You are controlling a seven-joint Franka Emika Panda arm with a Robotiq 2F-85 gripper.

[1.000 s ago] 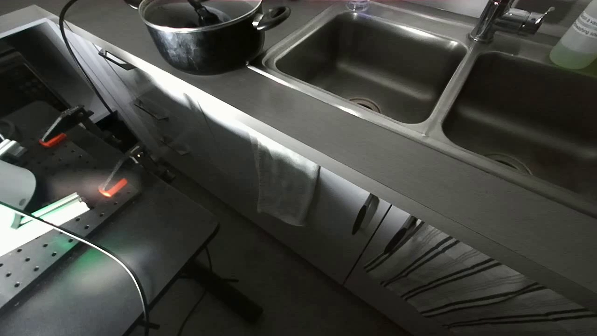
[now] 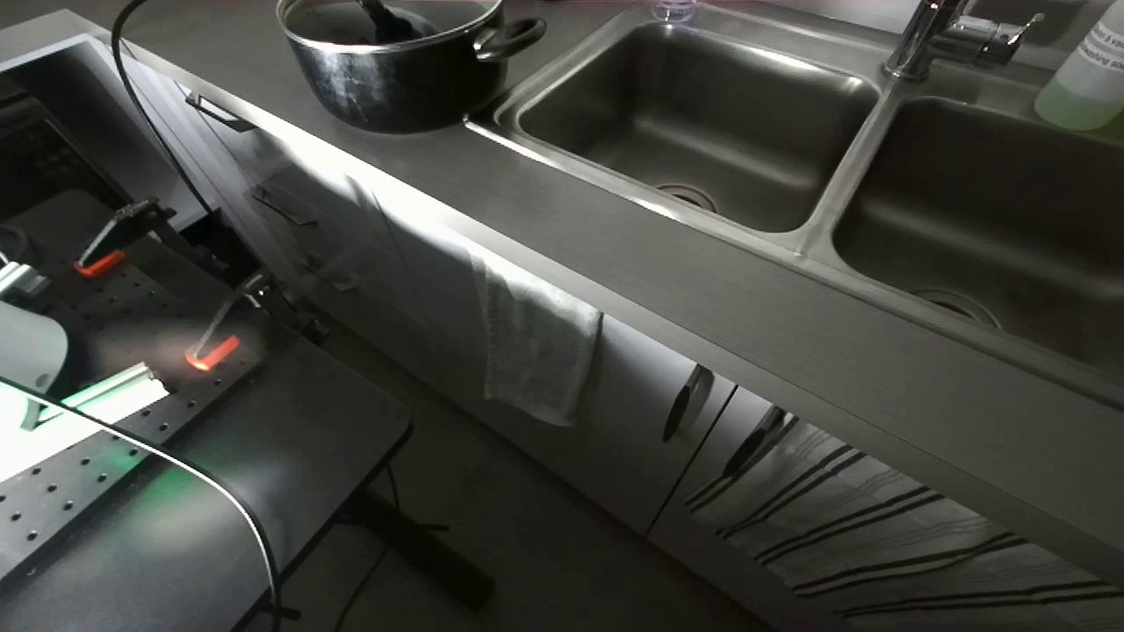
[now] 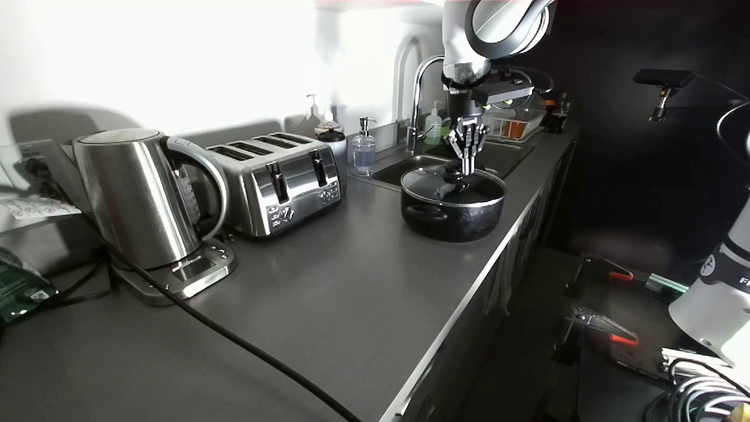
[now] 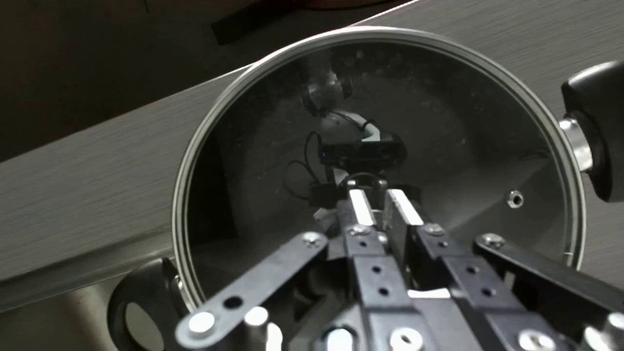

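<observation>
A dark pot (image 3: 450,221) stands on the counter by the sink, a glass lid (image 4: 444,111) with a metal rim on top of it. The lid's black knob (image 3: 455,174) rises at its centre. Directly over the lid, my gripper points down with its fingertips close together at the knob. A narrow gap shows between the fingers, but whether the knob is held there is unclear. Exterior view 1 has the pot (image 2: 406,89) at its top, one side handle (image 2: 511,38) towards the sink.
The double sink (image 2: 822,158) adjoins the pot, with a faucet (image 3: 419,98) and soap bottle (image 3: 363,151) behind. A toaster (image 3: 281,179) and kettle (image 3: 140,200) line the wall. Bare counter (image 3: 337,295) lies in front of them; its front edge runs close to the pot.
In exterior view 1 the pot and lid have shifted slightly right and up, a little farther from the counter's front edge. A dark object at the top left is no longer visible.
</observation>
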